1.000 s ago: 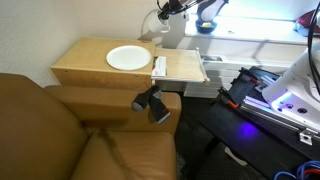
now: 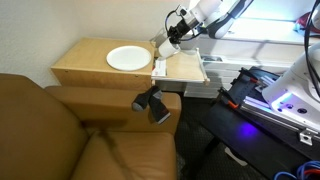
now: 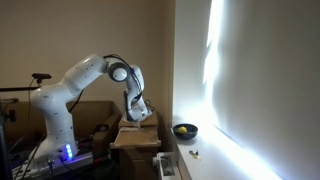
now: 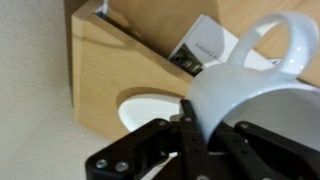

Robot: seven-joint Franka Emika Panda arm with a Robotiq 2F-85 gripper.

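Observation:
A white mug [image 4: 250, 88] with its handle toward the top right fills much of the wrist view. My gripper is shut on the mug's wall. In exterior view 1 the mug [image 2: 167, 47] hangs tilted below the gripper [image 2: 174, 37], over the back of the wooden top [image 2: 88, 62]. Whether its lower edge touches the wood cannot be told. A white round plate [image 2: 129, 58] lies flat to the left of it. In exterior view 2 the mug [image 3: 138, 112] is small, and the details of its grip do not show.
A small printed card [image 2: 159, 68] lies in front of the mug, right of the plate. Dark objects [image 2: 151, 104] rest on the brown sofa's edge. A black bowl [image 3: 185, 131] stands on the white ledge. The wooden top right of the card is clear.
The arm has come down with the mug, from high by the wall to close above the wooden top. The plate and card have stayed in place.

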